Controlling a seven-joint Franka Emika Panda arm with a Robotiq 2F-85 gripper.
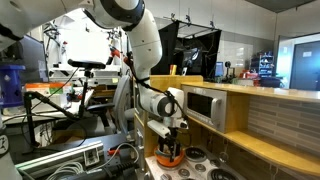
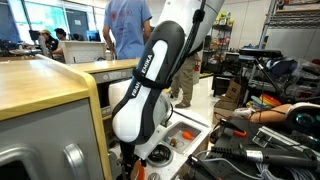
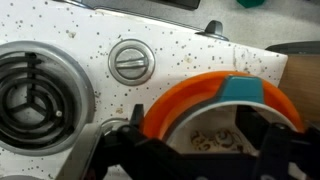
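An orange, round dish or pan rests on the white stove top, and a pale cup with a teal patch at its rim and small brown pieces inside appears within it. In the wrist view my gripper is open over the cup. The left dark finger lies outside the rim, while the right one overlaps the rim's right side. Whether either touches the cup I cannot tell. From the first exterior view, the gripper points down at the orange dish; the cup is hard to make out there.
A coil burner and a silver knob lie left of the dish in the wrist view. A microwave and a wooden shelf stand close behind the arm. More burners continue to the right.
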